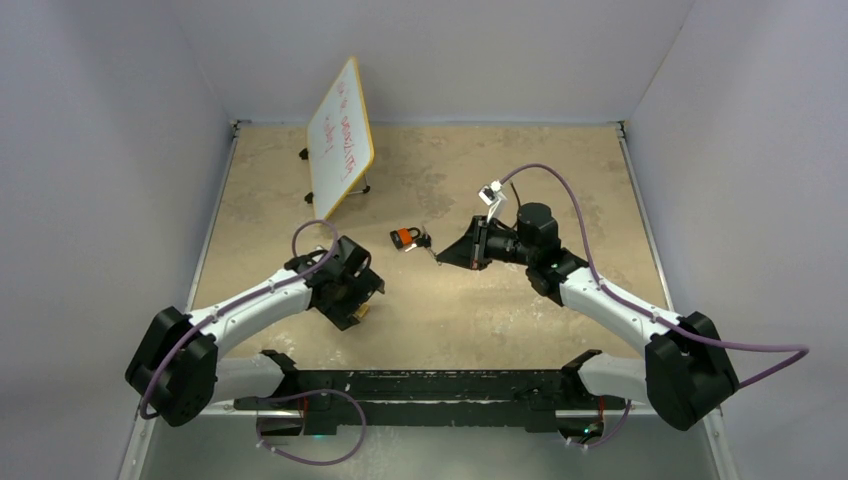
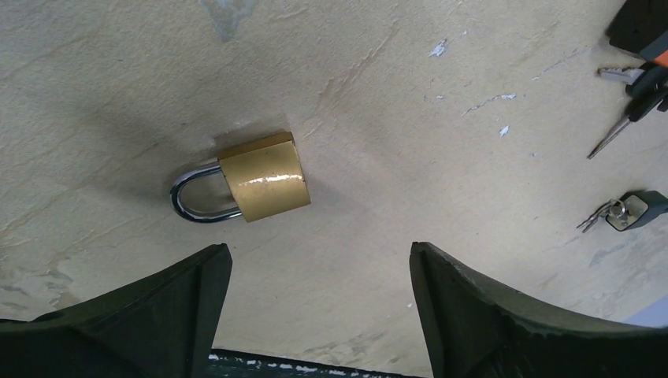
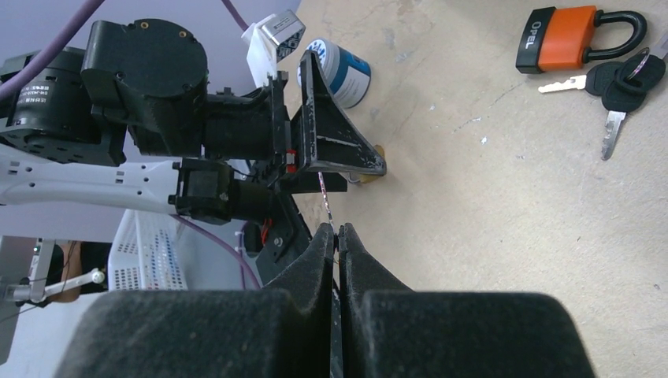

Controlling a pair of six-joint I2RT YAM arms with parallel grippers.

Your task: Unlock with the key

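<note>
A brass padlock [image 2: 264, 177] lies flat beneath my left gripper, which is open and empty; in the top view the arm partly covers it. An orange-and-black padlock [image 1: 406, 236] lies at table centre, with black-headed keys [image 3: 630, 83] beside it. In the left wrist view a small dark padlock with keys [image 2: 638, 211] lies at the right. My right gripper is shut, held above the table to the right of the orange padlock, with a thin key between its fingertips.
A whiteboard [image 1: 340, 140] with red writing stands at back left. A round tin [image 3: 343, 75] stands beside my left arm. The table's front and right have bare room. Walls enclose the back and sides.
</note>
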